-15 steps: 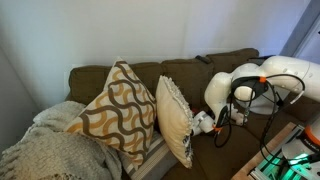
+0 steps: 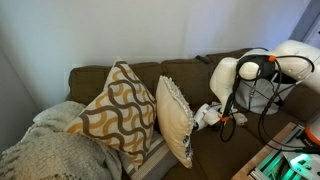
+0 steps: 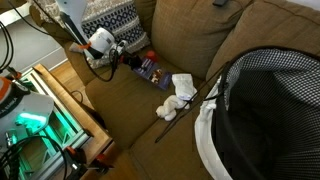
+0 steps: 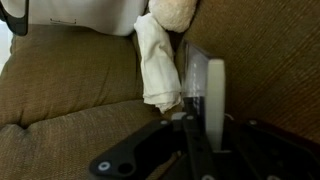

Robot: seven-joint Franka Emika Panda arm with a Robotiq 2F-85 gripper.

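In the wrist view a flat, box-like thing [image 4: 214,95] with a pale edge stands up from my gripper, which is shut on it. Exterior view 2 shows the same box [image 3: 155,73], with coloured faces, at my gripper [image 3: 133,62] above the brown couch seat. Close beyond it lie a white cloth [image 3: 184,84] and a whitish plush toy [image 3: 171,106]. From the wrist, the cloth [image 4: 155,62] hangs beside the plush [image 4: 173,12]. In exterior view 1 the gripper [image 2: 222,118] is partly hidden by the arm and cables.
A black mesh basket [image 3: 265,110] with a white rim takes up the right of exterior view 2. Pillows [image 2: 118,110] lean on the couch back, and a grey blanket [image 2: 60,155] covers one end. Bare seat cushion [image 3: 150,150] lies in front.
In exterior view 1 the wrist and gripper have risen a little. The pillows and blanket have stayed put.
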